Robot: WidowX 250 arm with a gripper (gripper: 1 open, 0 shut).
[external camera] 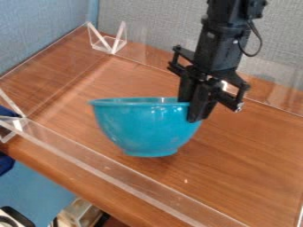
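Observation:
A turquoise bowl (140, 129) is low over the wooden table (236, 173), near its middle. My black gripper (190, 105) is shut on the bowl's right rim, its body reaching down from the top right. Whether the bowl's bottom touches the wood is hard to tell.
Clear acrylic brackets (104, 37) stand at the back left and at the left edge. A clear rail runs along the near left edge, with a dark blue object (6, 160) beyond it. A grey textured wall is behind. The table's right part is clear.

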